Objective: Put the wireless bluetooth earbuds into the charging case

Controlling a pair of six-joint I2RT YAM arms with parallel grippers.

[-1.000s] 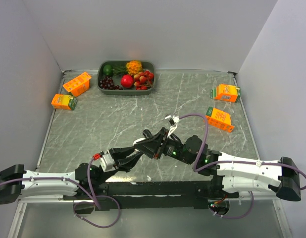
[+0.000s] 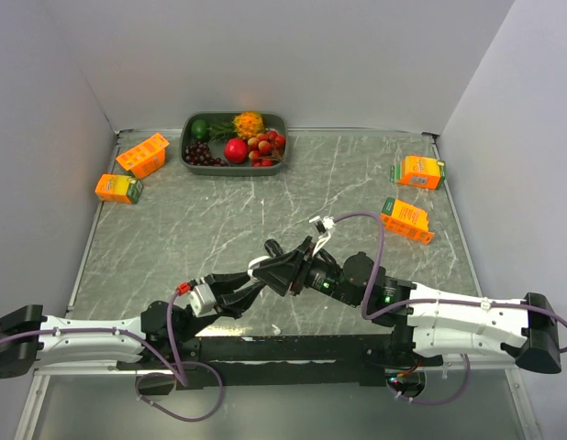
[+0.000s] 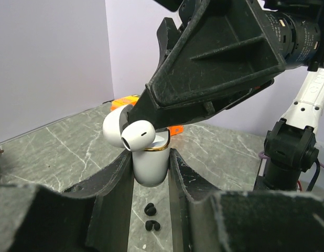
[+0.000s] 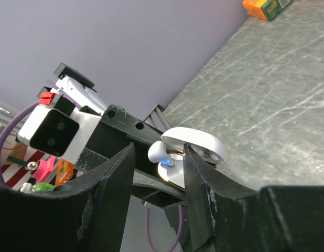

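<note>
The white charging case (image 3: pixel 150 165) is held between the fingertips of my left gripper (image 2: pixel 250 286), its lid (image 4: pixel 196 142) raised. A white earbud sits at the case's opening, a small blue light on it; in the left wrist view an earbud (image 3: pixel 138 135) shows over the case's top. My right gripper (image 2: pixel 282 266) is right above the case, its fingers part open around the earbud in the right wrist view; whether they touch it is unclear.
A grey basket of fruit (image 2: pixel 187 156) stands at the back. Orange boxes (image 2: pixel 407 220) lie at both sides. Small dark pieces (image 3: pixel 151 224) lie on the marble table (image 2: pixel 155 247), whose middle back is clear.
My right arm has shifted very slightly to the right since about a second ago. The left arm and the case look almost unchanged.
</note>
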